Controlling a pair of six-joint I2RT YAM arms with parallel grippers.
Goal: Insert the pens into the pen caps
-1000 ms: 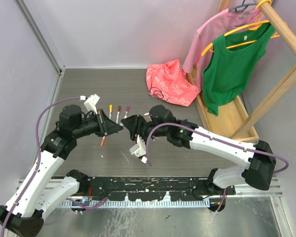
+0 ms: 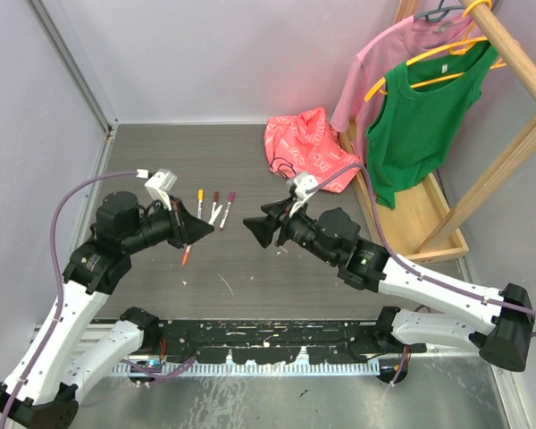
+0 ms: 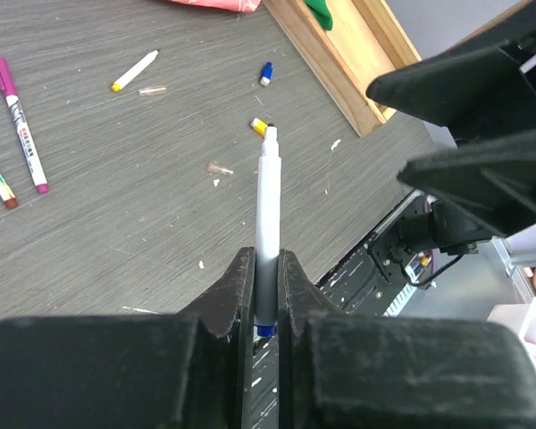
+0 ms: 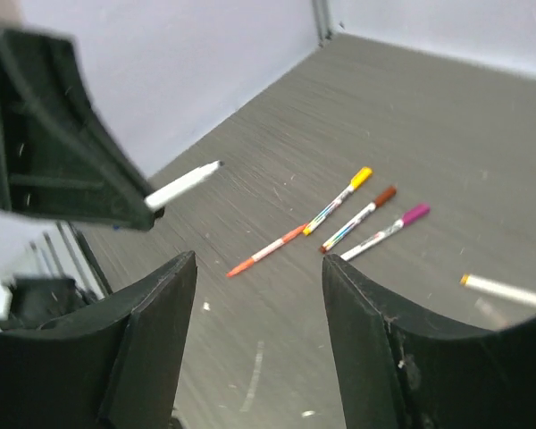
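My left gripper [image 2: 196,227] is shut on an upright-angled white pen [image 3: 267,214] with a blue lower end, its far tip bare. My right gripper [image 2: 264,223] stands open and empty, to the right of that pen. Loose markers lie on the grey table: purple [image 3: 22,130], brown [image 4: 357,219], yellow [image 4: 338,201] and orange [image 4: 268,250]. A capless white pen with a yellow end [image 3: 134,70], a small blue cap [image 3: 266,73] and a yellow cap [image 3: 257,125] lie apart in the left wrist view.
A pink printed cloth [image 2: 308,147] lies at the back. A wooden rack [image 2: 509,170] with hanging clothes stands at the right. Clear pieces and scraps lie on the table; its middle is mostly free.
My right gripper has drawn back rightward from my left gripper and turned, its white housing now upward. My left arm has shifted slightly to the left, still holding the pen.
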